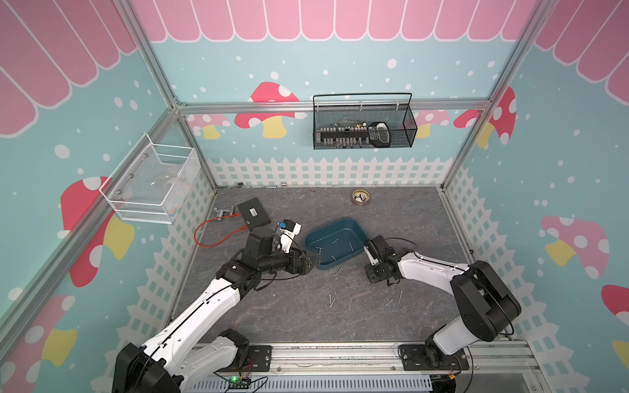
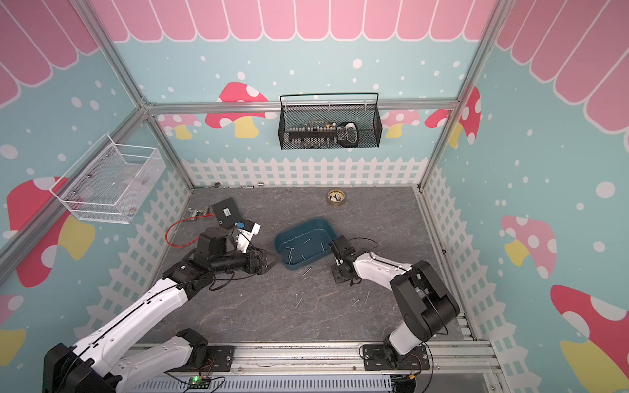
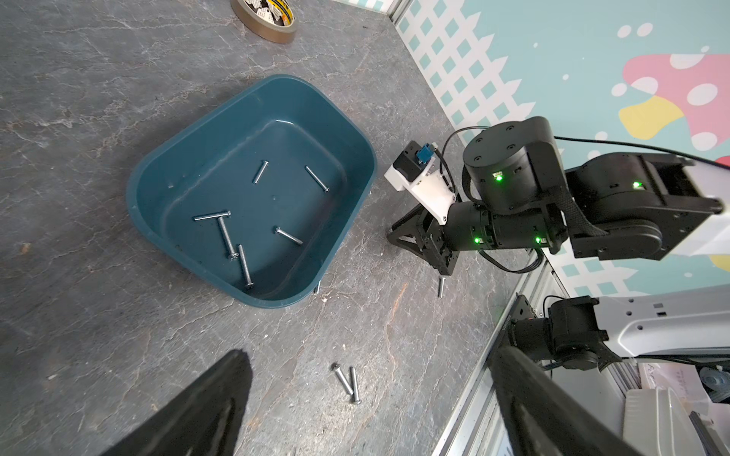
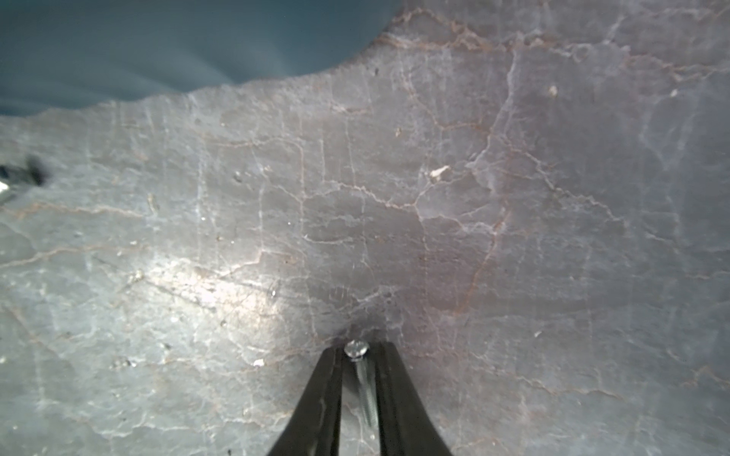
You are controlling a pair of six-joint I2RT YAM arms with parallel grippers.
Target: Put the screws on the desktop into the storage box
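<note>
The blue storage box [image 1: 335, 232] holds several screws [image 3: 290, 237]. More screws [image 3: 354, 383] lie on the desktop [image 3: 114, 357] in front of it and to its right. My left gripper hangs left of the box, its fingers wide open and empty over the desktop. My right gripper is down at the desktop beside the box's right end; a screw [image 4: 367, 391] lies between its narrowly parted fingers. Whether they grip it I cannot tell.
A tape roll [image 1: 361, 196] stands behind the box. A dark grey case [image 1: 252, 211] with a red cable lies back left. Wire baskets [image 1: 363, 137] hang on the walls. The back right desktop is fairly clear.
</note>
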